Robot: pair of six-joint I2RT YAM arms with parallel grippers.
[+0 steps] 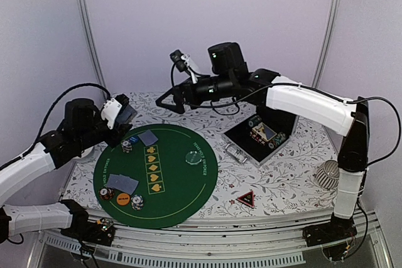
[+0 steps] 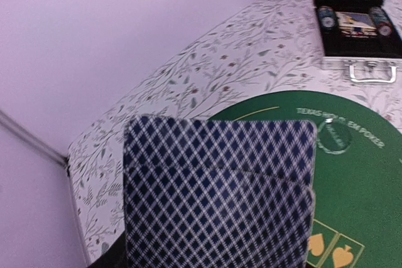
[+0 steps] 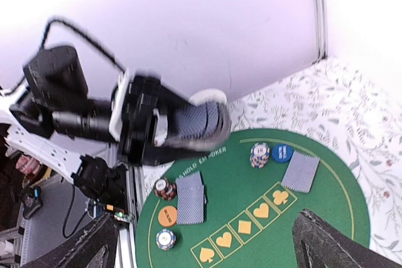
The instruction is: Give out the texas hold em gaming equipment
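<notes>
My left gripper (image 1: 119,127) is shut on a deck of blue-backed cards (image 2: 220,192), held over the left edge of the green poker mat (image 1: 182,199). The deck covers most of the fingers in the left wrist view. High above the back of the mat, my right gripper (image 1: 171,101) is open and empty. Two overlapping cards (image 3: 190,199) lie by the orange button (image 3: 168,216), between two chip stacks, one dark red (image 3: 164,189) and one white (image 3: 166,239). More cards (image 3: 300,172) lie beside the blue button (image 3: 282,152) and another chip stack (image 3: 259,155).
An open metal case (image 1: 242,136) with chips and cards inside stands right of the mat, partly behind the right arm. A clear disc (image 1: 193,157) lies on the mat. A red-black triangle (image 1: 246,199) and a striped cup (image 1: 330,172) are on the tablecloth.
</notes>
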